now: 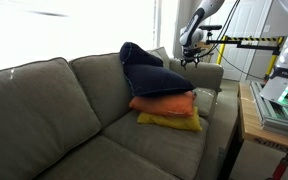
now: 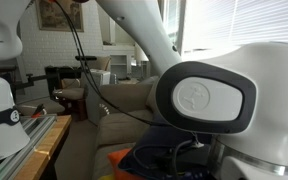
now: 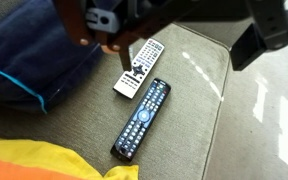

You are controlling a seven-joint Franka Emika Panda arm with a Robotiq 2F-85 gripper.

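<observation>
In the wrist view my gripper is open, its dark fingers [image 3: 106, 24] wide apart and nothing held between them. Below it, on grey-beige sofa fabric, lies a black remote [image 3: 141, 118] with many buttons. A white or silver remote [image 3: 140, 68] rests just above the black one in that view, close to the fingers' gap. At the bottom edge the yellow and orange cushions are only partly visible. Exterior view 1 has the gripper [image 1: 190, 64] small, above the sofa's far end; the remotes cannot be made out there.
Navy [image 1: 149, 75], orange [image 1: 164, 103] and yellow [image 1: 171, 121] cushions are piled on the sofa [image 1: 44, 110]. A wooden table [image 1: 269, 135] stands at the right. The white arm [image 2: 234, 95] blocks much of exterior view 2. The sofa's near seat is clear.
</observation>
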